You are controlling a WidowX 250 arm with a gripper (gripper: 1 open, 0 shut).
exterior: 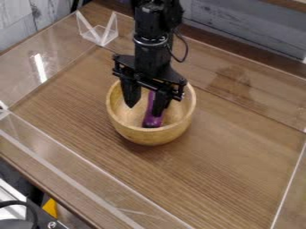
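A wooden bowl [135, 127] sits near the middle of the wooden table. Inside it lies a long purple object [155, 114], like an eggplant, partly covered by the black gripper. My gripper [148, 96] is open and reaches down over the bowl's back half, its fingers on either side of the purple object's upper part. Whether they touch it cannot be told.
Pale wall panels border the table [227, 161] at the back. A clear plastic piece stands at the left edge. A black cable and a small yellow object show at the lower left. The table right of the bowl is clear.
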